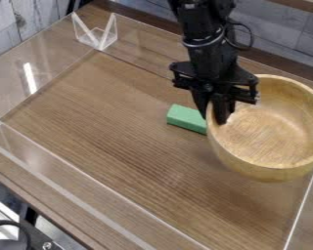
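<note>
My black gripper (214, 98) is at the upper middle, shut on the rim of a large tan bowl (264, 132), which it holds tilted toward the camera. A green block (186, 118) lies on the wooden table (94, 137) just left of the bowl, partly hidden by it.
A clear plastic piece (97, 31) stands at the back left. A wall runs along the back right, and black cables lie at the bottom left corner. The left and front of the table are clear.
</note>
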